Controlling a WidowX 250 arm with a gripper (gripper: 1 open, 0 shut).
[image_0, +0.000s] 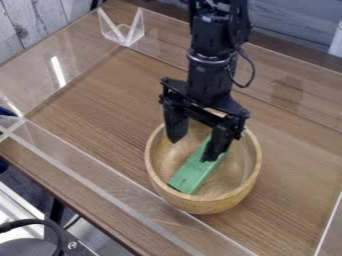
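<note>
A wooden bowl stands at the lower middle of the camera view, holding a flat green object that lies slanted inside it. My black gripper hangs from above over the back of the bowl, its fingers spread open on either side. The dark finger parts partly hide the bowl's interior and the upper end of the green object. I see nothing held between them.
The wooden table is mostly clear to the left and right of the bowl. A clear angular object sits at the upper left. Dark cable-like shapes show at the lower left corner.
</note>
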